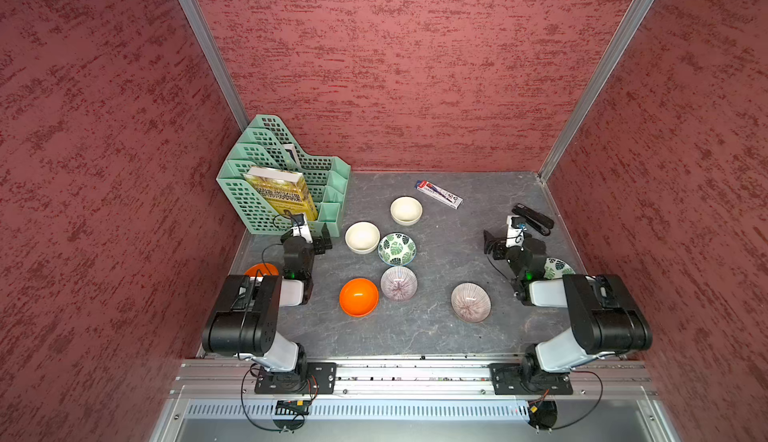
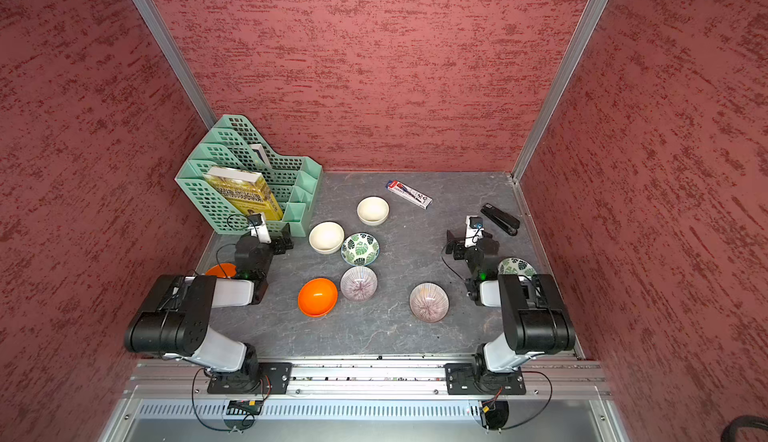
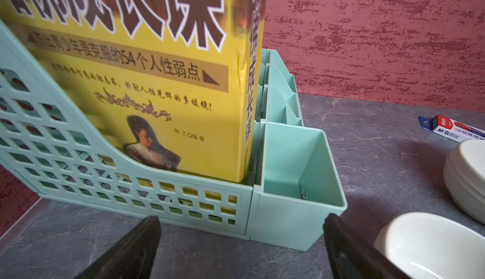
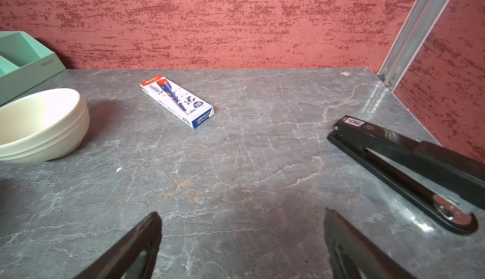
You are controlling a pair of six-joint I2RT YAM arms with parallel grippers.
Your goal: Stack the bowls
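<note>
Several bowls stand apart on the table. Two are cream: one at the back (image 1: 406,210), the other nearer left (image 1: 362,237). A green leaf-patterned bowl (image 1: 397,249) sits mid-table, with a purple-striped bowl (image 1: 398,283) just in front. Left of that is an orange bowl (image 1: 358,297); a second striped bowl (image 1: 471,303) lies to the right. Partly hidden by the arms are another orange bowl (image 2: 219,271) at far left and a leaf bowl (image 2: 517,267) at far right. My left gripper is open and empty before the organizer. Over bare table, my right gripper is open, also empty.
A mint file organizer (image 1: 254,210) holding a yellow book (image 1: 281,192) fills the back left. A pencil box (image 4: 176,99) lies at the back, and a black stapler (image 4: 404,168) at the right. Bare table spreads between the leaf bowl and my right gripper.
</note>
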